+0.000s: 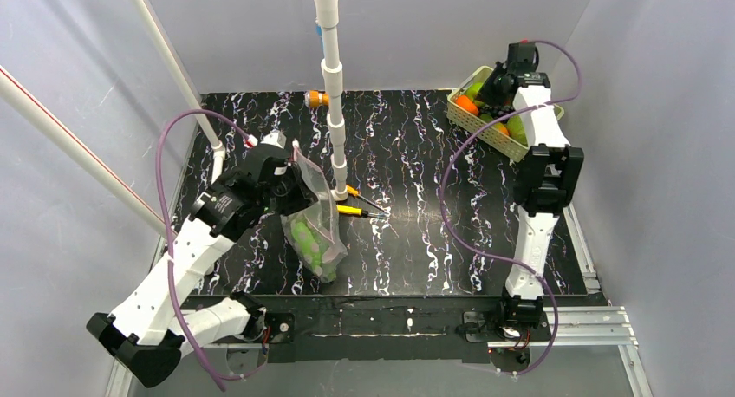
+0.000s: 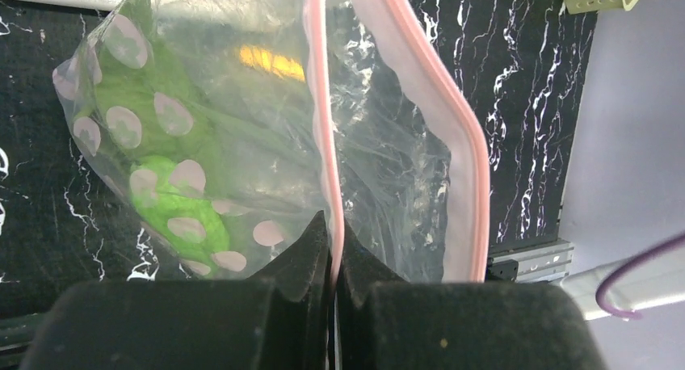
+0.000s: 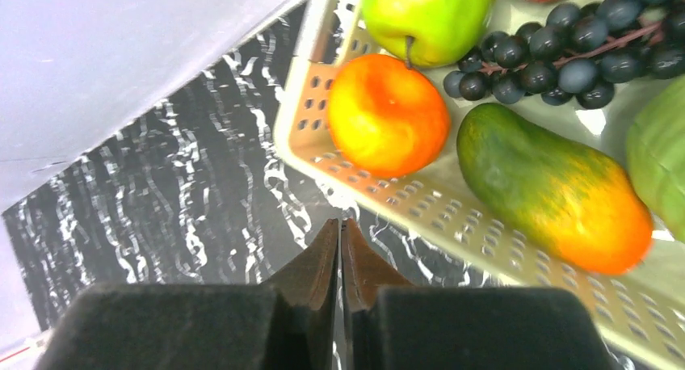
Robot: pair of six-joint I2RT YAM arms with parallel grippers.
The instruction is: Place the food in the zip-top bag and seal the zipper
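In the right wrist view an orange fruit lies in the near corner of the yellow-green basket. My right gripper is shut, its fingertips together with nothing between them, and the fruit lies beyond them. From above, this gripper is over the basket's far side. The clear zip bag hangs open with its pink zipper edge pinched by my left gripper. Green food shows in the bag's lower part, through its pale spots. In the top view the bag hangs left of the white pole.
Around the orange fruit sit a green apple, dark grapes and a green-orange mango. A white pole rises beside the bag, with a yellow-handled screwdriver at its foot. The middle of the black marbled table is clear.
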